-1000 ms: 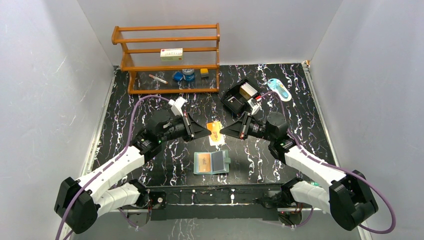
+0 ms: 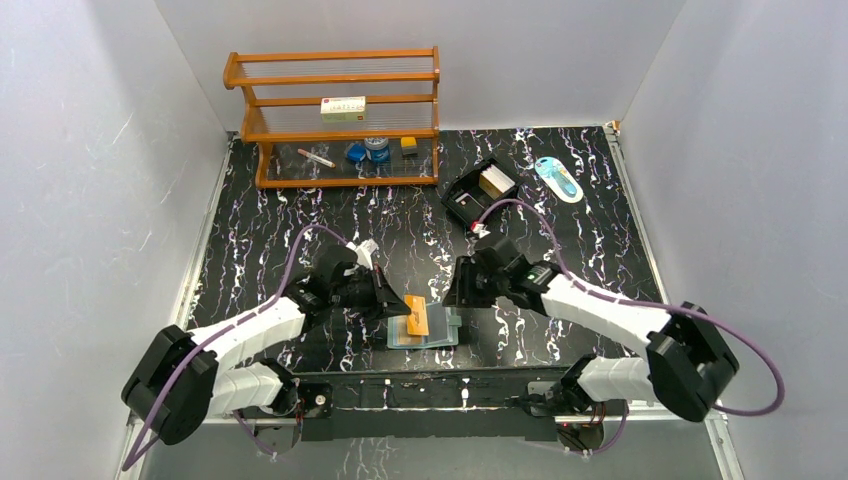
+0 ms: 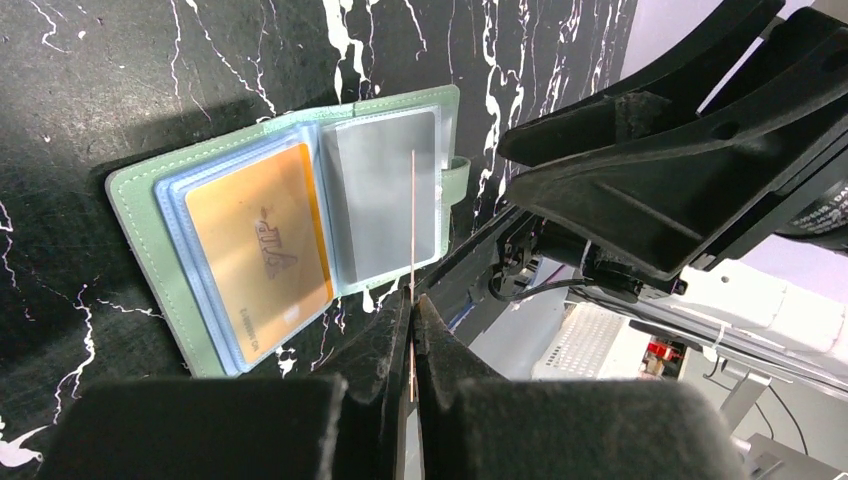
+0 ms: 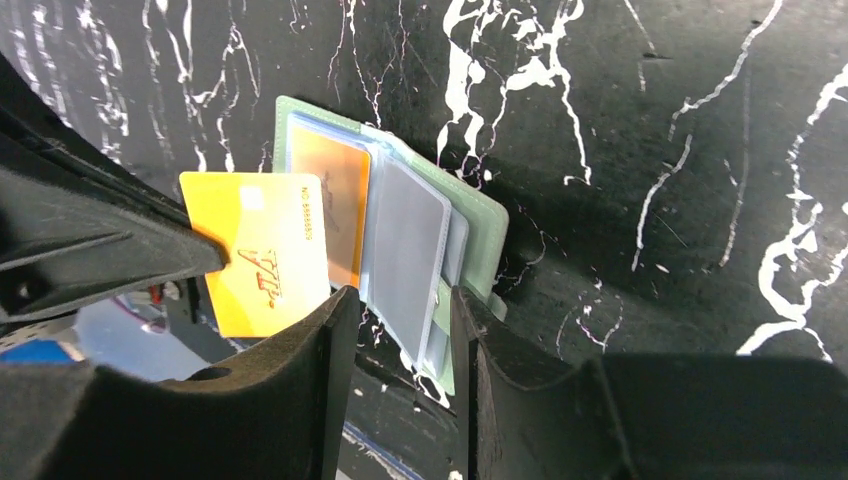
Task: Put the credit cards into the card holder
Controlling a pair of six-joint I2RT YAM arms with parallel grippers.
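Note:
A yellow card is pinched by its edge in my left gripper (image 2: 404, 308), which is shut on it; the left wrist view shows this card only as a thin edge-on line (image 3: 413, 220) rising from the fingertips. Below lies the card holder (image 2: 450, 338), mint green and spread open on the table. Its left-hand sleeve carries an orange-yellow card (image 3: 259, 255), while the other clear sleeve (image 3: 385, 195) looks grey with no coloured card in it. My right gripper stands open above the holder's clear-sleeve side, nothing between its fingers.
A black box (image 2: 465, 208) with a tan item sits at the back centre, and a blister pack (image 2: 558, 179) lies right of it. The wooden rack (image 2: 345, 183) stands at the back left. Bare table surrounds the holder, whose lower side is close to the front edge.
The right gripper has opened, parted from the card, and come down beside the holder. My left gripper has carried the card toward the front, now over the holder.

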